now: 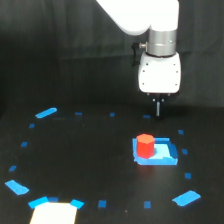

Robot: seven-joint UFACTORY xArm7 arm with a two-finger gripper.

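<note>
A red block (pixel 146 146) with a six-sided outline sits in the left part of a light blue square tray (pixel 167 158). Above and slightly right of them hangs my gripper (pixel 157 106), pointing down below the white arm. Its fingers look small and dark, close together, and whether they are parted is too fine to make out. A clear gap separates the fingertips from the block. At the bottom left, a cream-coloured block (pixel 52 213) stands over a blue patch, cut off by the frame's edge.
Blue tape strips lie on the black table, among them one at the back left (pixel 46 113), one at the left (pixel 17 187) and one at the lower right (pixel 186 198). Small blue marks are scattered between. The table's middle is bare.
</note>
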